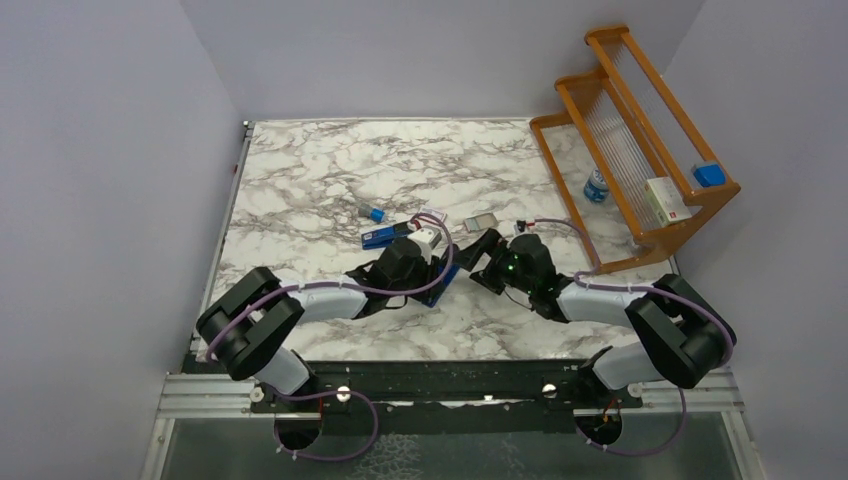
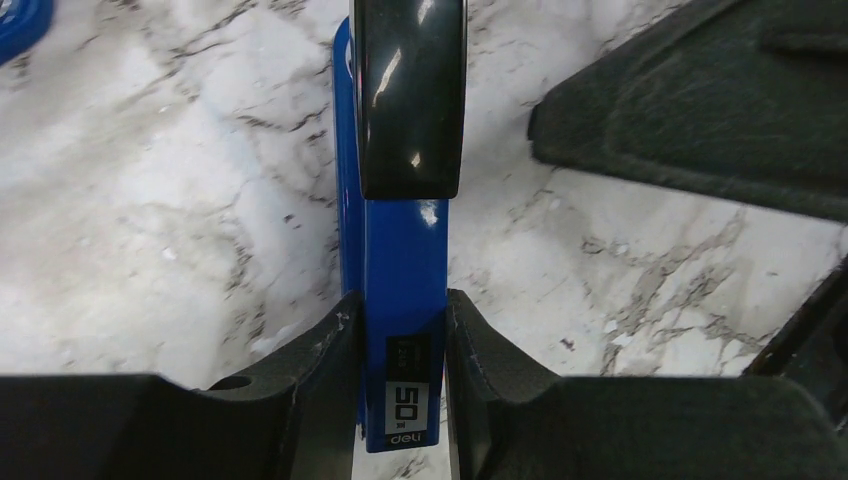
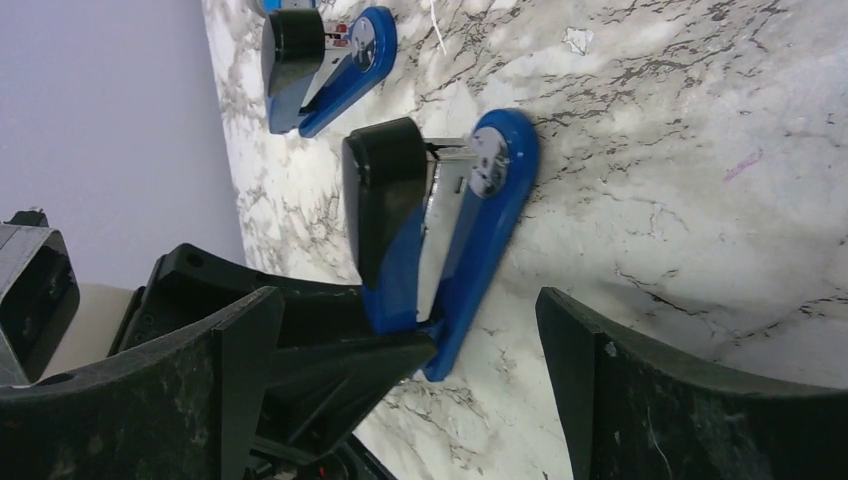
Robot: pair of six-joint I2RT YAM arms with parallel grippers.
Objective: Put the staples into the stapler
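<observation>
A blue stapler with a black cap [image 2: 405,250] points up and down the left wrist view, its "50" label towards me. My left gripper is shut on its sides near the rear end. In the right wrist view the same stapler [image 3: 400,190] shows its round metal plate and silver underside, near the centre. My right gripper stands open, its fingers wide apart and nothing gripped between them; the stapler is beyond its tips. From above, the right gripper [image 1: 475,262] is just right of the stapler. A grey staple box [image 1: 481,222] lies behind it.
A second blue stapler [image 1: 385,237] lies behind and left of the held one. Near it are a small blue-capped item [image 1: 370,212] and a white-and-red box [image 1: 434,215], partly covered by a hose. A wooden rack [image 1: 600,130] stands at the right. The back table is clear.
</observation>
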